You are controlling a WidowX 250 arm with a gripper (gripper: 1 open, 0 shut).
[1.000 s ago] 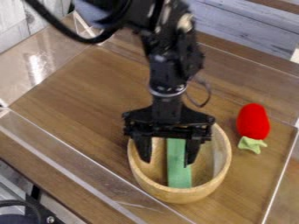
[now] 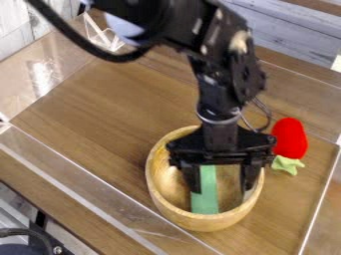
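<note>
A round wooden bowl [image 2: 172,202] holds a green bar [image 2: 204,202] lying lengthwise inside it. The black gripper [image 2: 220,180] is lowered into the bowl's opening, open, with one finger on each side; the bar runs beneath it, partly hidden by the gripper body. Nothing shows clearly gripped.
A red object with green leaves [image 2: 289,139] lies just right of the bowl. Bare wooden table [image 2: 94,120] extends to the left and behind. Clear edging runs along the near left and right sides, with a pale slatted surface beyond the back.
The gripper has shifted right within the bowl, from over its left part to over the green bar and right part. The bowl and red object look about where they were.
</note>
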